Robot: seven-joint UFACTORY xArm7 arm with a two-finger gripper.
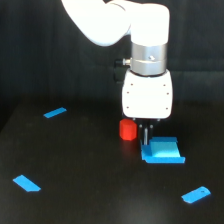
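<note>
A red object (127,129), probably a block or can, is on the dark surface just left of my gripper (147,138). The white hand points down, its dark fingers over the left back edge of a light-blue open box (163,158). No object shows clearly between the fingers. At this size I cannot make out how far apart they stand.
Blue tape marks lie on the dark table: one at the back left (55,112), one at the front left (26,184) and one at the front right (196,195). The table's left and front middle are clear.
</note>
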